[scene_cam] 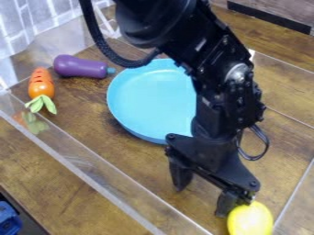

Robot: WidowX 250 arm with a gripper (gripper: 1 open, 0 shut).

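The black gripper point(201, 195) is low over the wooden surface at the lower right, its fingers spread open with nothing between them. A yellow rounded object point(251, 218), lemon-like, lies beside the right finger, close to or touching it. A blue bowl point(135, 96) sits behind the arm, partly hidden by it.
An orange toy carrot point(40, 84) and a purple eggplant point(81, 67) lie at the upper left. Clear plastic edges run along the left and right of the surface. A dark blue item point(6, 220) sits at the lower left corner.
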